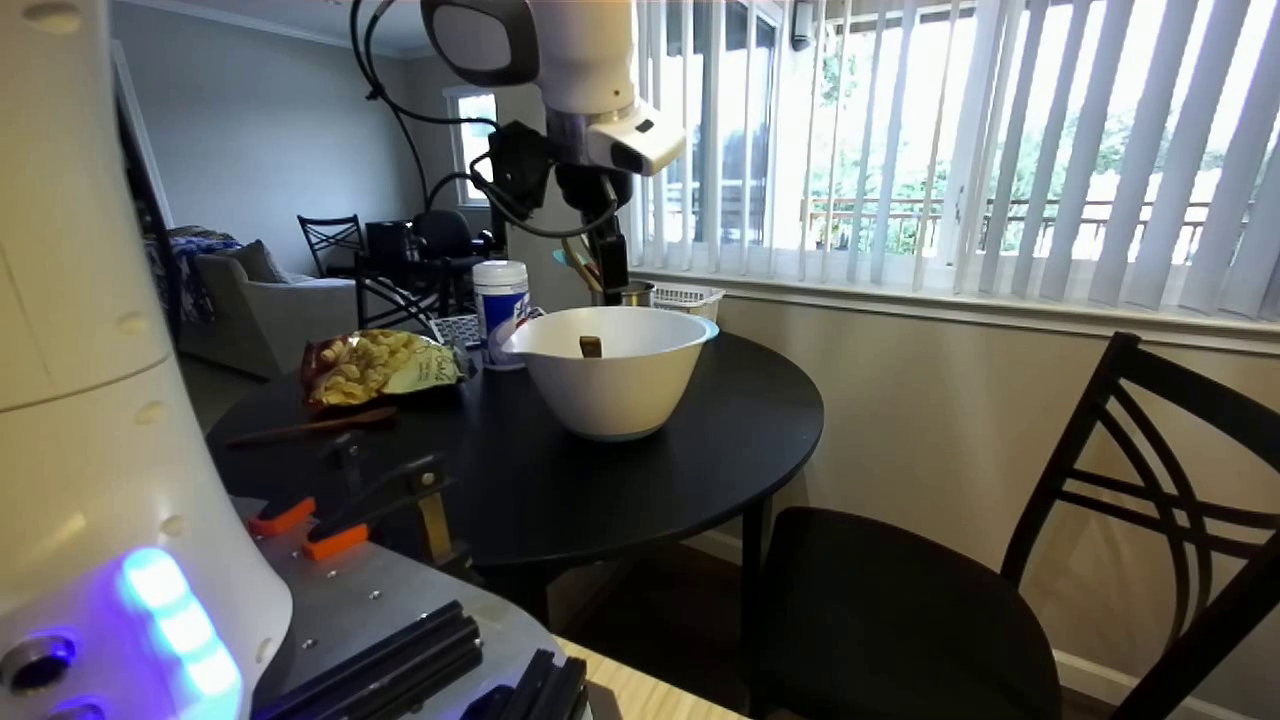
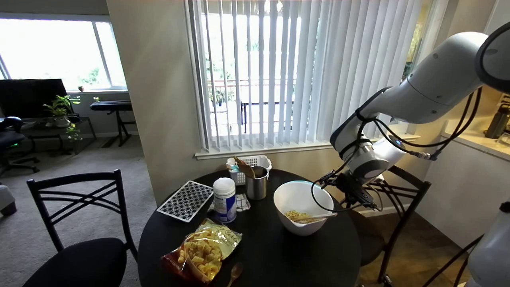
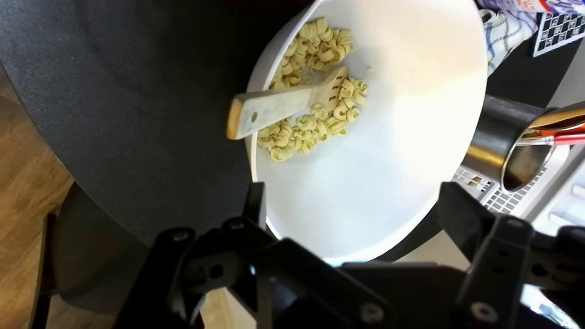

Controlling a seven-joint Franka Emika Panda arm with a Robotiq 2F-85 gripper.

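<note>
My gripper stands open above the near part of a white bowl (image 3: 384,131), nothing between its fingers. Curly pasta (image 3: 307,134) lies along one side of the bowl's floor. Resting in that pasta is a wooden slotted spatula (image 3: 274,109), its handle leaning out over the bowl's rim. From the side, the gripper (image 1: 613,288) hangs fingers-down, its tips at about the height of the bowl's rim. In the second exterior view the bowl (image 2: 299,193) sits on the black table, with the arm reaching in from the right.
An open snack bag (image 2: 205,251) and a wooden spoon (image 2: 235,273) lie on the table. A wipes canister (image 2: 224,201), a metal utensil holder (image 2: 256,183) and a white basket (image 2: 239,177) stand behind. Black chairs (image 1: 912,600) flank the table; its front right is clear.
</note>
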